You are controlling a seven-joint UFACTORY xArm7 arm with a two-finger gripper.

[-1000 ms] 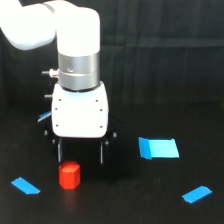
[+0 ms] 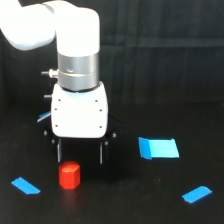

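A small red block (image 2: 69, 176) sits on the black table at the lower left. My gripper (image 2: 80, 156), hanging from the white arm, points down just behind or above the block; the exact height and depth between them cannot be told. Its thin dark fingers stand wide apart, open, and nothing shows held between them. In the picture the block lies below the left finger's side, nearer that finger than the right one.
A light-blue square (image 2: 163, 148) with a darker blue strip (image 2: 145, 148) lies right of the gripper. Blue tape pieces mark the table at the lower left (image 2: 26, 186) and lower right (image 2: 197, 194). The front middle is bare, with a dark curtain (image 2: 160, 60) behind.
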